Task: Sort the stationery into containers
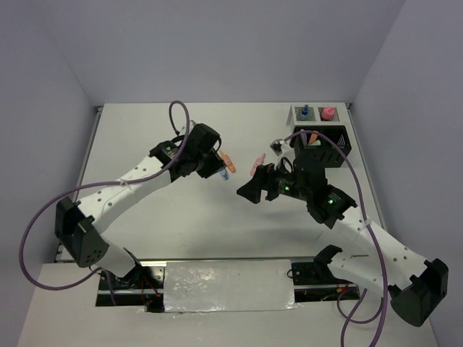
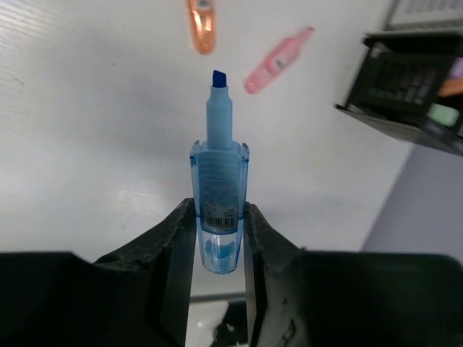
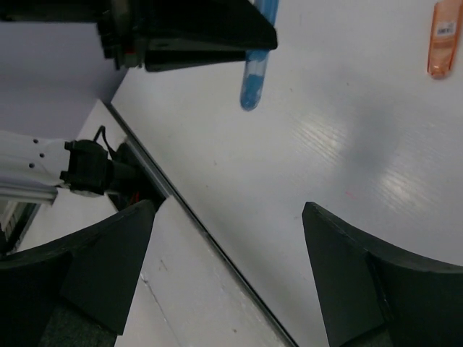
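My left gripper (image 1: 217, 163) is shut on a blue highlighter, lifted with its tip exposed; in the right wrist view its blue end (image 3: 252, 87) hangs from the dark fingers. My right gripper (image 1: 260, 181) stands open to the right of it, nothing between its fingers. An orange highlighter (image 1: 228, 163) and a pink one (image 1: 257, 165) lie on the white table between and behind the grippers. At the back right are a black holder (image 1: 333, 136) with pens in it and a white divided container (image 1: 293, 112) with blue and pink items.
The left and front of the table (image 1: 145, 217) are clear. The right arm stretches over the right front of the table, close beside the containers. Walls bound the back and both sides.
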